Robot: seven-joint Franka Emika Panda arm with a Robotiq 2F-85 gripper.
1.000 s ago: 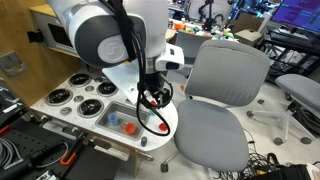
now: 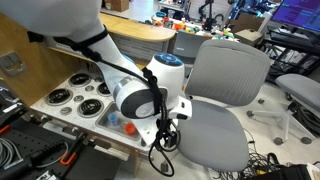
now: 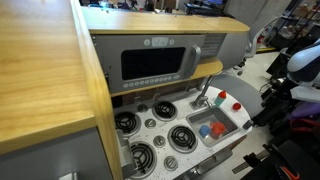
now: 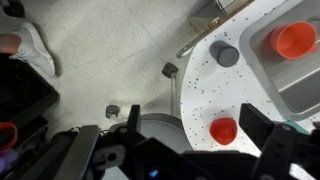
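Observation:
My gripper stands open, its dark fingers reaching in from the bottom of the wrist view with nothing held between them. Close to its right finger, a round red object (image 4: 223, 130) lies on the white counter. A dark cylinder (image 4: 225, 54) stands by the counter's edge. Inside the metal sink sits an orange-red cup (image 4: 297, 40); exterior view 2 also shows a blue cup (image 3: 205, 130) there. Part of something teal (image 4: 295, 127) shows beside the sink. In exterior view 1 the white arm (image 2: 150, 95) hides much of the counter end.
Stove burners (image 3: 183, 137) lie left of the sink, under a microwave (image 3: 155, 62). A faucet (image 3: 202, 93) rises behind the basin. A grey chair (image 2: 215, 130) is close beside the counter end. Floor (image 4: 125, 60) with cables, a shoe and other things on it lies beyond the counter's edge.
In exterior view 1 the arm has come lower and toward the counter's right end. It now covers the red object there and part of the sink. The cups appear unmoved.

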